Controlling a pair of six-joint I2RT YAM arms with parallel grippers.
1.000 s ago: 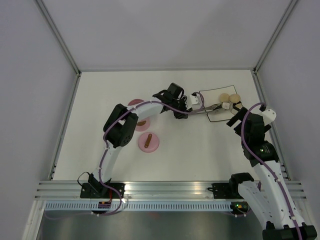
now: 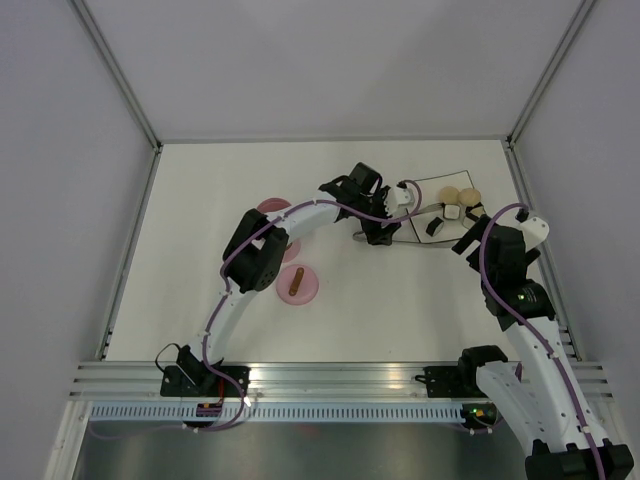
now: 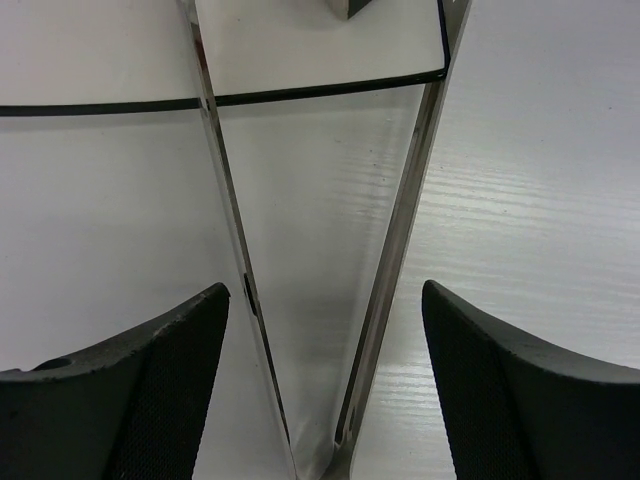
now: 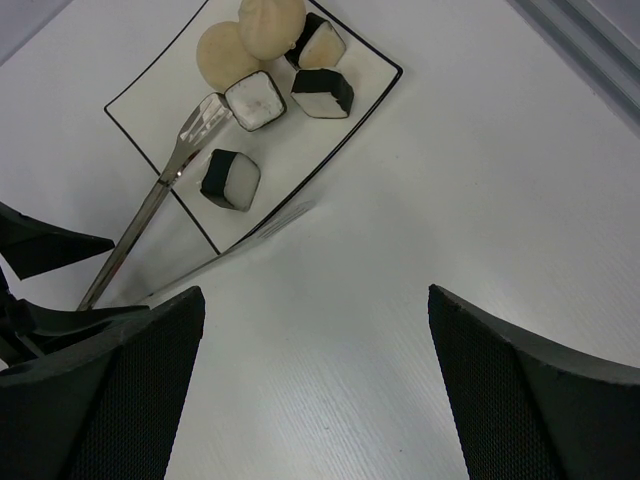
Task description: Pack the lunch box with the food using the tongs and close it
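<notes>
My left gripper (image 2: 385, 225) hovers at the lunch box's left edge, part open around the base of long metal tongs (image 3: 395, 250), whose arms spread over the white box (image 4: 280, 160). In the right wrist view the box holds several rice pieces, at least three dark-wrapped (image 4: 230, 180), and two round buns (image 4: 270, 25). One tong arm (image 4: 150, 205) reaches into the box, the other lies along its front edge. Whether the left fingers grip the tongs is unclear. My right gripper (image 2: 485, 240) stands open and empty to the right of the box.
Pink plates (image 2: 310, 285) lie left of centre, the front one bearing a brown oblong piece (image 2: 296, 282). The front middle and left of the table (image 2: 180, 250) are bare. Walls and rails border the table.
The left arm has shifted slightly right. The tongs have spread, one arm now outside the box's front edge. The right arm is still.
</notes>
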